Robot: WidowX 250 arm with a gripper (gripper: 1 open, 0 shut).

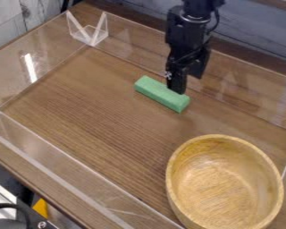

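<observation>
A green rectangular block (163, 94) lies on the wooden table at the centre, angled from upper left to lower right. The black gripper (181, 71) hangs just above and behind it, fingers open, pointing down, with nothing visible between them.
A large round tan bowl (224, 186) fills the lower right. A clear plastic V-shaped piece (88, 29) stands at the back left. The table (79, 125) is bare across the front left.
</observation>
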